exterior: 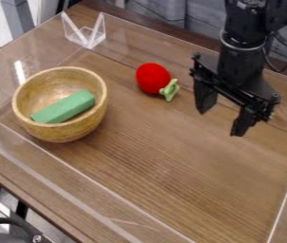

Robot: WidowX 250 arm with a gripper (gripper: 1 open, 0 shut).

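A black robot arm reaches down from the top right, its gripper (223, 109) hanging over the right part of the wooden table. Its fingers are dark and well apart, so the gripper is open. Left of it lie a round red object (154, 77) and a small light-green item (170, 89) touching it. At the left a yellow bowl (91, 117) holds a green oblong block (60, 109).
A clear wire-like white holder (86, 28) stands at the back left. The front and middle of the table (172, 180) are bare. Cables and a dark object sit beyond the left edge.
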